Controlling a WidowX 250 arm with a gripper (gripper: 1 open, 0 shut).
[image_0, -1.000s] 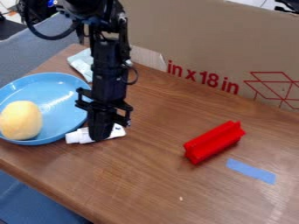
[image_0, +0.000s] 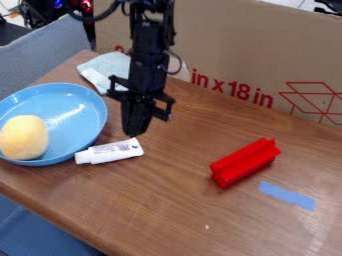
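Observation:
My black gripper (image_0: 138, 112) hangs over the table just above and behind a white tube (image_0: 110, 152), which lies on the wood beside the blue plate (image_0: 75, 107). A pale yellow round object (image_0: 24, 137) rests on the plate. Whether the fingers are open or shut is unclear; nothing shows held in them. A red object (image_0: 245, 162) lies at the right.
A folded light cloth (image_0: 100, 70) lies at the back left, near a cardboard box (image_0: 254, 50). A strip of blue tape (image_0: 286, 196) is on the right. The middle and front of the table (image_0: 174, 210) are clear.
My gripper has lifted up and back from the white tube, which is now fully in view on the table.

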